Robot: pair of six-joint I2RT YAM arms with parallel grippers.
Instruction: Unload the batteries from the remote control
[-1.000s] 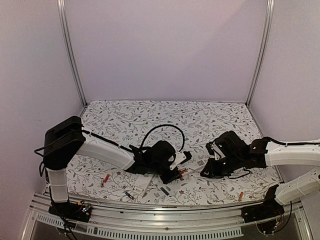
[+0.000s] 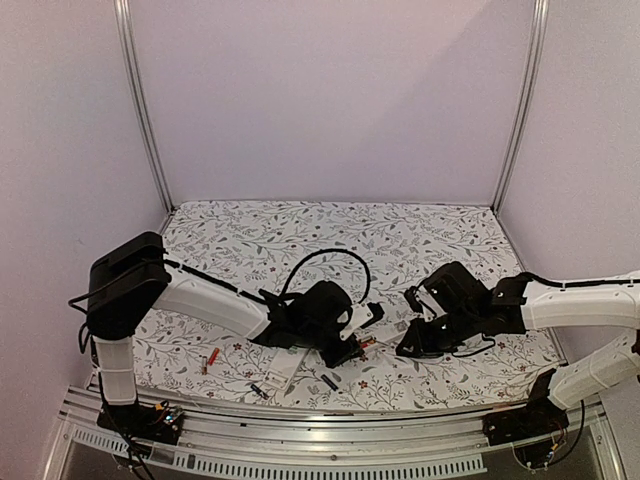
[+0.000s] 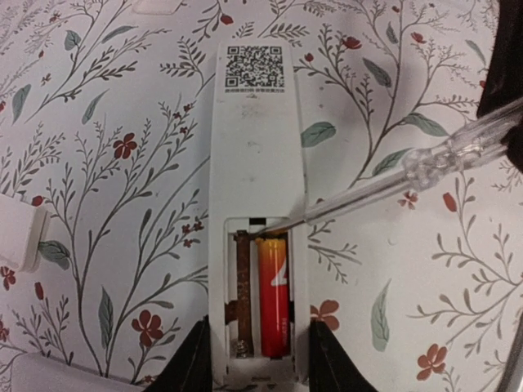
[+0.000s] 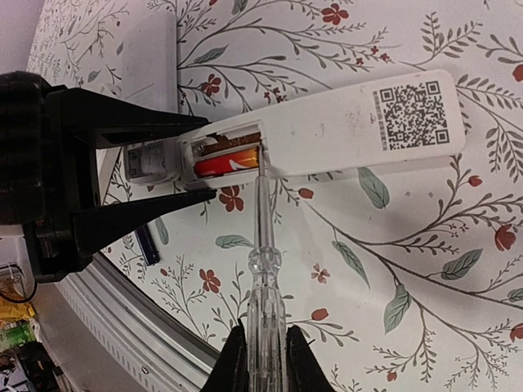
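Note:
The white remote control [image 3: 257, 147] lies back up, its battery bay open and a QR label at the far end. My left gripper is shut on the sides of its bay end. An orange-red battery [image 3: 272, 298] sits in one slot; the slot beside it shows only a dark brownish strip [image 3: 243, 294], and I cannot tell what that is. My right gripper is shut on a clear screwdriver [image 4: 263, 269]. Its thin tip reaches the inner end of the bay, by the end of the red battery.
An orange battery [image 2: 213, 356] lies at the left of the table, with dark sticks [image 2: 330, 382] near the front edge. White cases [image 4: 149, 65] lie close to the remote's bay end. The rear of the table is clear.
A loose orange battery at the front right rolled rightward toward the right arm's base and is now out of sight. My right gripper shifted slightly left. The left arm stayed still.

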